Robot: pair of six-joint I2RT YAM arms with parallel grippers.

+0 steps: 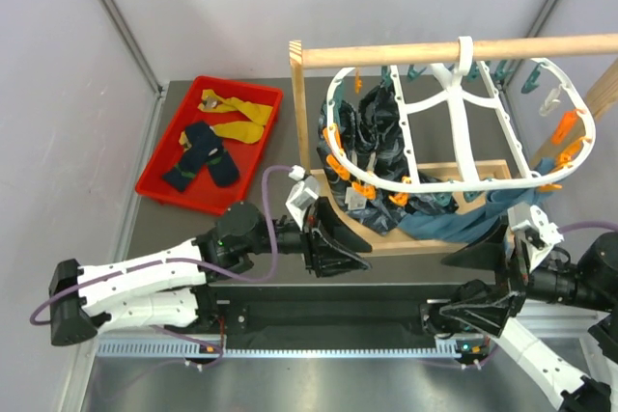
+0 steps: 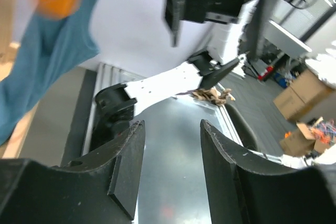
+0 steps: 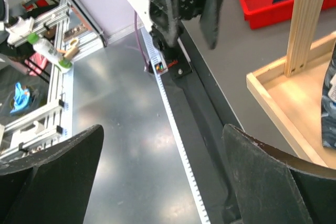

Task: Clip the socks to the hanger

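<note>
The white hanger [image 1: 463,142] with orange and teal clips hangs from a wooden bar. A crumpled dark patterned garment is beneath it, a blue cloth [image 1: 454,224] lies at the lower right. A red tray [image 1: 159,176] holds dark socks [image 1: 198,161] and yellow socks [image 1: 241,127]. My left gripper is part open, empty, just in front of the wooden frame's base. My right gripper is part open with nothing between its fingers, below the hanger's front right.
The wooden base [image 3: 268,98] takes up the right half. Grey floor [image 1: 154,238] is bare around the tray; walls stand at both sides and behind.
</note>
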